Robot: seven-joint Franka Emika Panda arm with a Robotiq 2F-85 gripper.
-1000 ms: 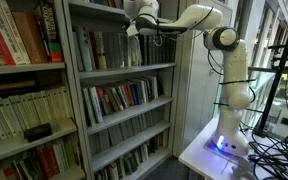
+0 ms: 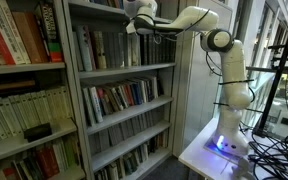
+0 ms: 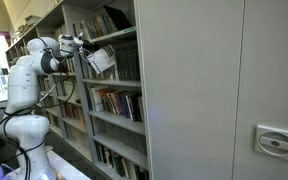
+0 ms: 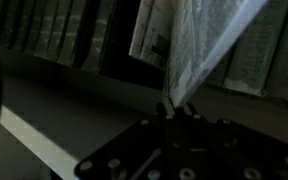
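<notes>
A book with a pale grey mottled cover (image 4: 200,42) stands tilted in the wrist view, its lower corner between the fingertips of my gripper. The gripper is shut on this book. In exterior view 2 my gripper (image 3: 81,43) is up at the upper shelves, with a pale book (image 3: 103,59) just beside it. Exterior view 1 has the gripper (image 2: 134,25) high at the bookcase; its fingers are too small there to make out.
Dark books (image 4: 79,32) stand in a row at left in the wrist view, and a green-grey book (image 4: 256,50) is at right. A pale shelf edge (image 4: 34,135) runs below. Lower shelves hold several books; the white table (image 2: 206,158) is mostly bare.
The raised part of the arm has shifted very slightly in exterior view 1. The shelves and their books look the same.
</notes>
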